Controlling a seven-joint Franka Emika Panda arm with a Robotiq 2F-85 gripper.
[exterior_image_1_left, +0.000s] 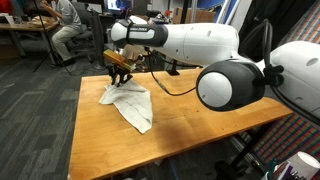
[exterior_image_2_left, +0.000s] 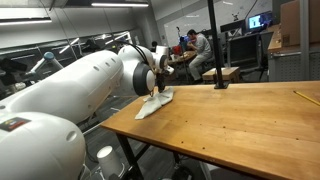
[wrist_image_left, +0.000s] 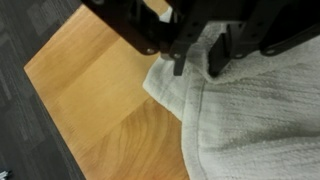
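A white cloth lies rumpled at the far left end of the wooden table, one part stretched toward the front. My gripper is down at the cloth's bunched far part, its fingers pointing downward. Seen from the wrist, the fingertips press among folds of the cloth, with a raised fold between the dark fingers. Some gap shows between them, but whether they pinch the fold cannot be told. In exterior view 2 the cloth sits near the table's edge, and the arm partly hides the gripper.
Bare wooden table extends to the right and front of the cloth. The table's edge and the dark floor lie close by in the wrist view. A yellow stick rests at the table's far side. Someone sits in the background.
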